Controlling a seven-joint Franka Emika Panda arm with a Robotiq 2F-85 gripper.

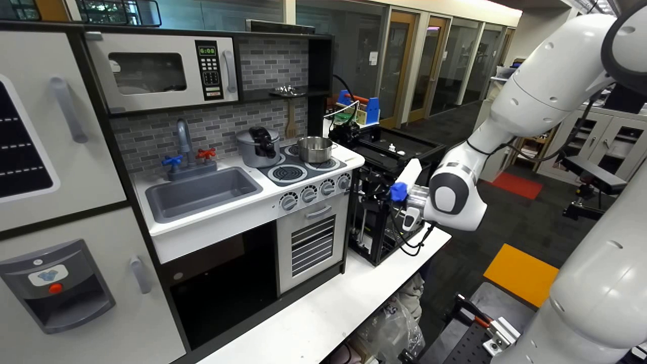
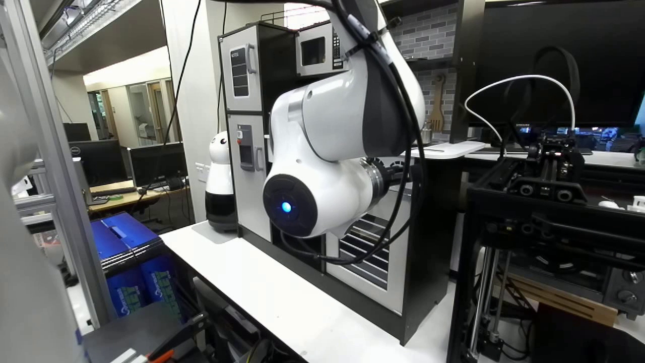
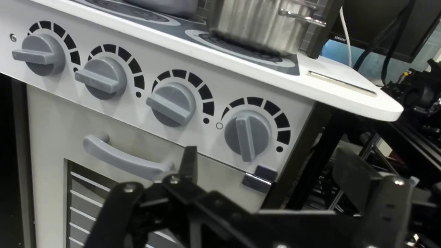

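Observation:
My gripper stands open in the wrist view, its two black fingers wide apart with nothing between them. Ahead of it is the toy stove's front panel with a row of grey knobs. The rightmost knob (image 3: 247, 136) has its grip bar nearly upright in that view, while the bars of the others, such as the knob beside it (image 3: 170, 104), lie closer to level. A grey oven handle (image 3: 124, 155) is at the lower left. In exterior view 1 the gripper is right of the stove (image 1: 315, 227), apart from it; its fingers are hard to make out there.
On the stove top stand a steel pot (image 1: 315, 149) and a lidded grey pot (image 1: 258, 147). A sink (image 1: 203, 193) lies to the left. The black-framed machine (image 1: 379, 218) stands close to the arm. Bare white table (image 1: 303, 321) runs along the front.

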